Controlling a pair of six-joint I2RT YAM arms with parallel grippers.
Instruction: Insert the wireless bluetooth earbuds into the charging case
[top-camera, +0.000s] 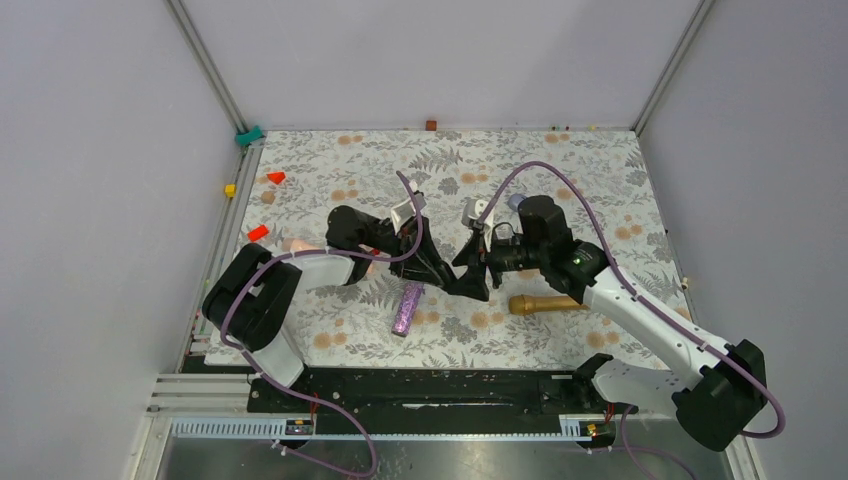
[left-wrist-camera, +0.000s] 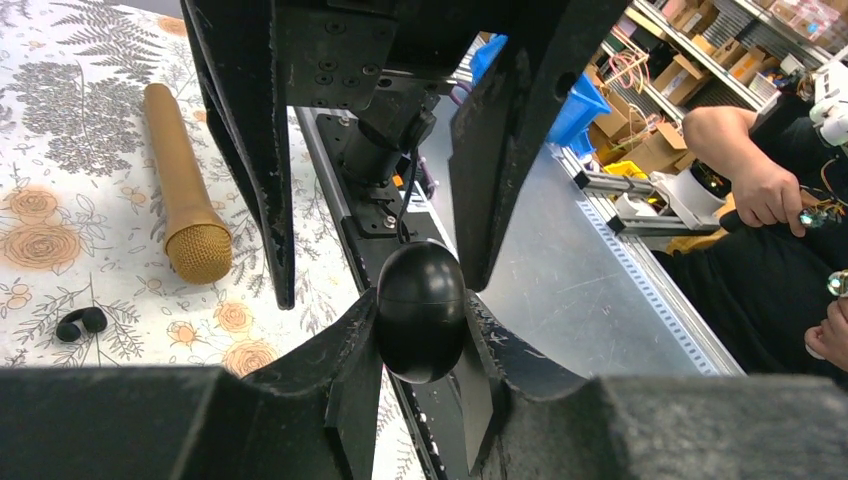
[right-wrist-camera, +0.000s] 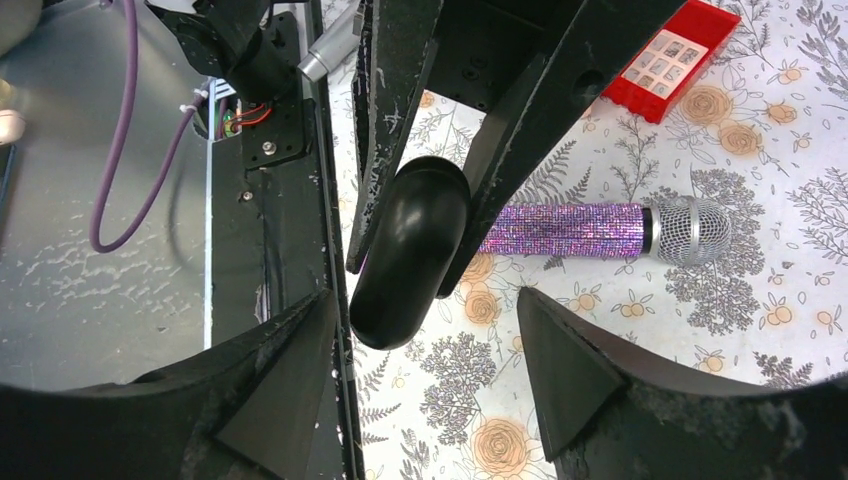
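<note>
A glossy black rounded charging case is pinched in my left gripper, raised above the table. In the right wrist view the left fingers clasp one end of the case, and its other end points toward the right gripper. My right gripper faces it with its fingers apart, one to either side of the case in that view; no contact is visible. A small black C-shaped earbud lies on the floral tabletop. From above, the grippers mostly cover the case.
A gold microphone lies under the right arm, and a purple glittery microphone lies under the left gripper. A red box sits on the table in the right wrist view. The back of the table is mostly clear.
</note>
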